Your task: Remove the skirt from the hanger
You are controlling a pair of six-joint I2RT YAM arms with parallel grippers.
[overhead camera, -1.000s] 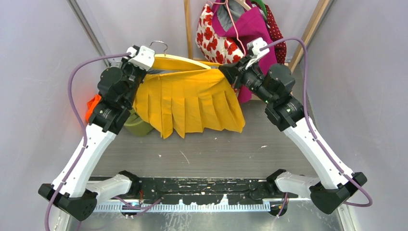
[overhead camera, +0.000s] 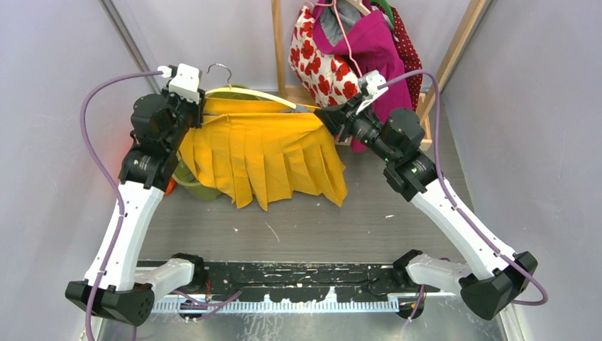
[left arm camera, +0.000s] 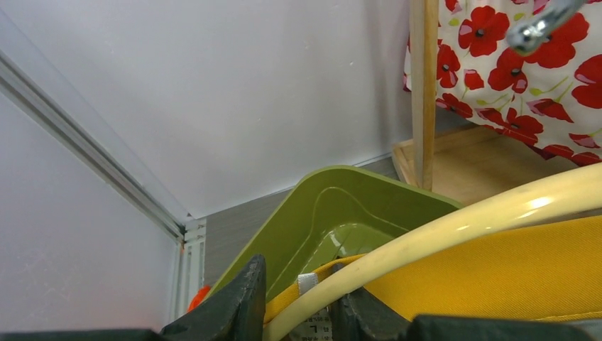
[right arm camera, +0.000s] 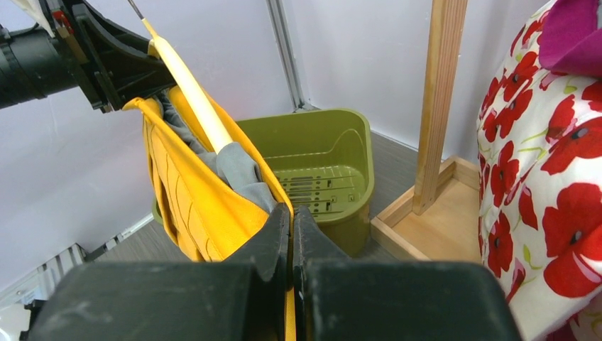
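The yellow pleated skirt hangs stretched between both arms. A cream hanger with a metal hook lies along its waist opening. At the skirt's left end, the left gripper has its fingers parted; the hanger crosses in front of the gap, and yellow waistband with a white label shows behind it. Whether either finger touches the hanger is unclear. The right gripper is shut on the skirt's waistband. In the right wrist view, the hanger's near end disappears into the grey lining.
An olive basket stands on the floor behind and below the skirt. To the right, a wooden rack carries a red-flowered white garment and a magenta one. Bare floor lies in front.
The left arm has moved left and slightly back, with the hanger and the skirt's left side shifting left too. The right gripper has drifted slightly left, and the skirt's lower hem has swung leftward.
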